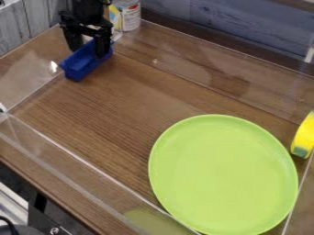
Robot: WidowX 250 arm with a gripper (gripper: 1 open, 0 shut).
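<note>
My dark gripper [88, 37] is at the top left, low over a blue rectangular block or tray [84, 62] that lies on the wooden table [135, 110]. The gripper overlaps the blue object's upper end; whether its fingers hold anything cannot be made out, as they are dark and small in this view.
A green plate [223, 173] fills the lower right. A yellow object [303, 136] lies at the right edge. A can [128, 15] with a yellow item stands behind the gripper. The middle of the table is clear.
</note>
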